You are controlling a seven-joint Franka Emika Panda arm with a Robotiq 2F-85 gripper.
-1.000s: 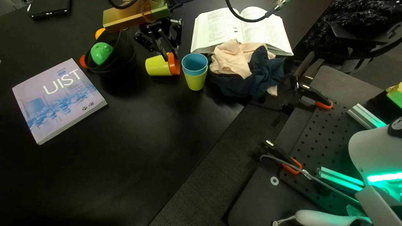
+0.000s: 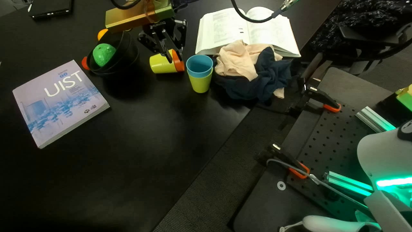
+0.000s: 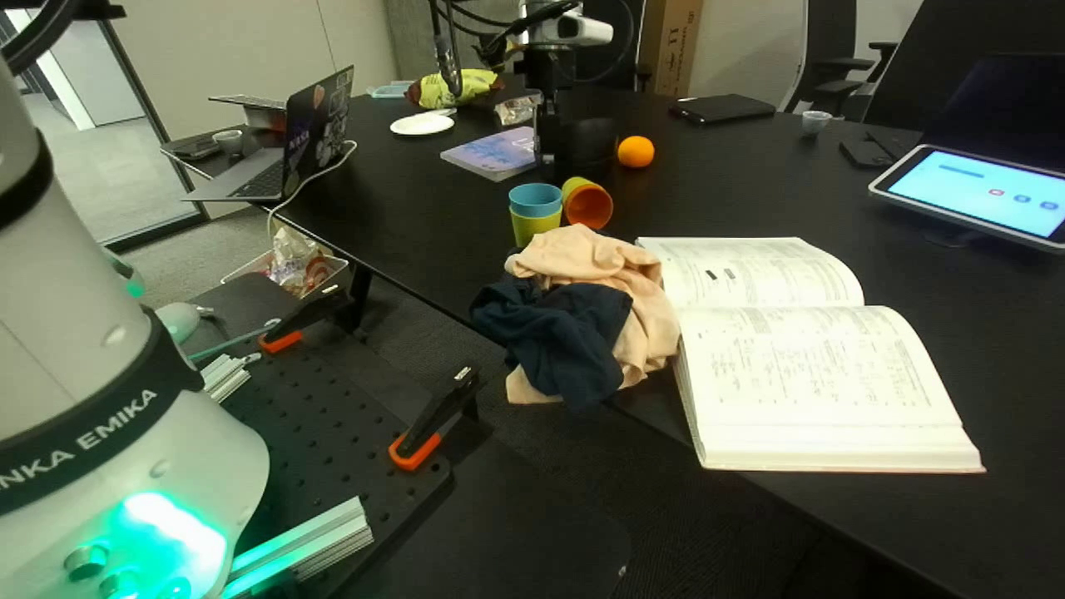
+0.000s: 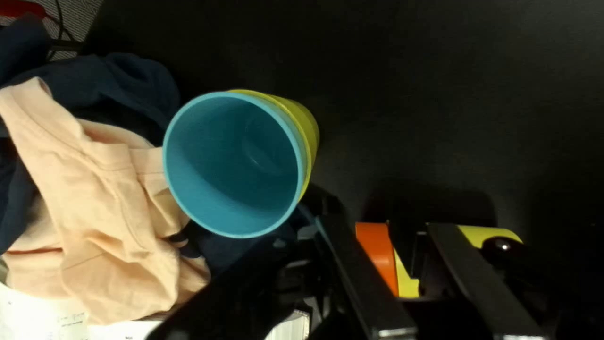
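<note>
My gripper [image 2: 175, 58] is open, its fingertips pointing down at a cup stack lying on its side: a yellow cup [image 2: 161, 64] with an orange cup [image 2: 178, 62] nested in its mouth. In the wrist view, both dark fingers [image 4: 362, 277] stand apart, with part of the yellow and orange showing between them. Whether the fingers touch the stack, I cannot tell. Beside it stands an upright stack, a blue cup [image 4: 232, 164] nested in a yellow-green cup [image 2: 201, 83].
Crumpled peach and navy cloth [image 2: 241, 63] lies close to the upright cups, against an open book [image 2: 251, 29]. On the other side, black bowls [image 2: 121, 58] hold a green round object [image 2: 104, 54]. A UIST book [image 2: 61, 102] lies farther left. The front table area is bare.
The lying yellow and orange stack has shifted slightly toward the top of exterior view 1. My gripper looks almost unmoved.
</note>
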